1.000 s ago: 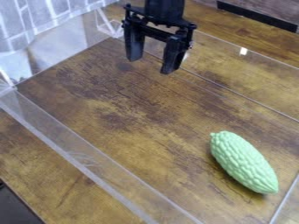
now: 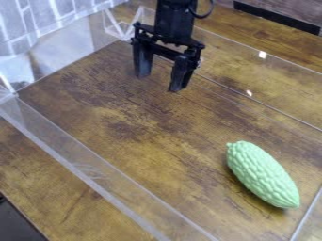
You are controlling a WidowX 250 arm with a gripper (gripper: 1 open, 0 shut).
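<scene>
A black gripper [image 2: 161,68] hangs at the upper middle of the camera view, open, its two fingers spread apart above the wooden surface with nothing seen between them. A pale green bumpy bitter melon [image 2: 262,174] lies at the lower right, well apart from the gripper.
Clear plastic walls [image 2: 78,160] edge the wooden floor [image 2: 138,160] along the left and run across the right side. A pale crumpled covering [image 2: 38,28] is at the upper left. The middle and lower left of the floor are clear.
Over the last second the gripper has shifted slightly left and lower in the picture, and its fingers appear at a somewhat different angle. The melon has stayed in place.
</scene>
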